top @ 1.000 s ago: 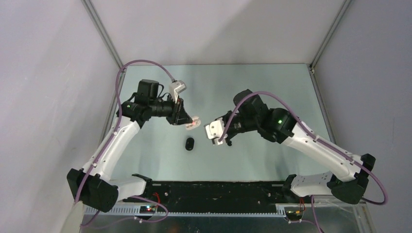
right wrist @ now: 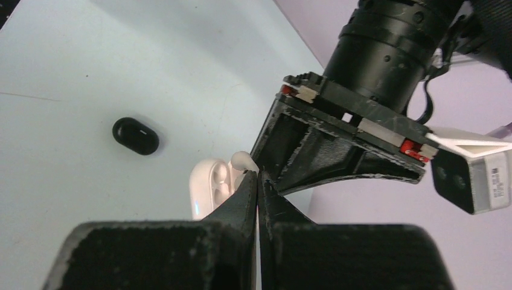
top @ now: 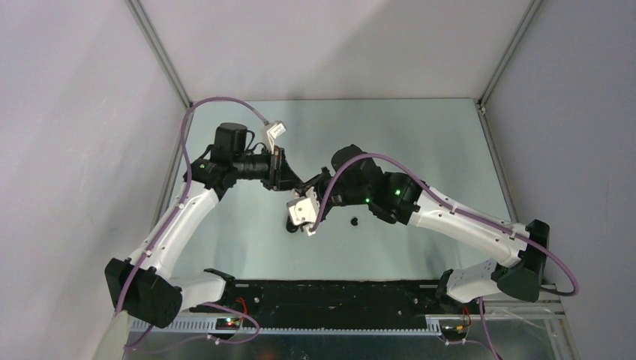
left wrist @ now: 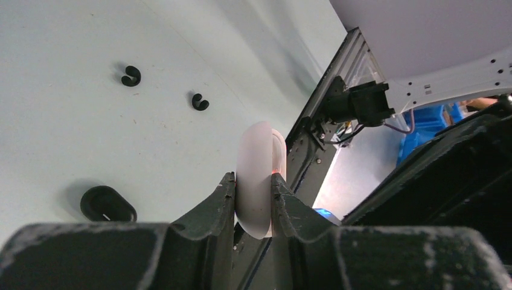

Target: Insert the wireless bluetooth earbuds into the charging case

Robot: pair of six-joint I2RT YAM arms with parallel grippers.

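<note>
My left gripper is shut on the white charging case [left wrist: 254, 175], gripping it above the table. In the right wrist view the case [right wrist: 205, 184] stands open, with hollows in its inner face. Right at the case my right gripper is shut, and nothing shows between its fingers. Its tips overlap the case in that view; I cannot tell whether they touch it. Two small black curled pieces, apparently earbuds, lie apart on the table: one piece [left wrist: 131, 76] farther left, the other piece [left wrist: 200, 103] nearer the case.
A black oval object [right wrist: 136, 136] with a short pale mark lies on the table below the grippers. From above, both arms meet left of centre, with little gap between them. The pale table [top: 420, 135] is clear at the back and right.
My right gripper has moved left, from a clear gap to right up against the case, which it now largely covers from above. The left arm has barely shifted.
</note>
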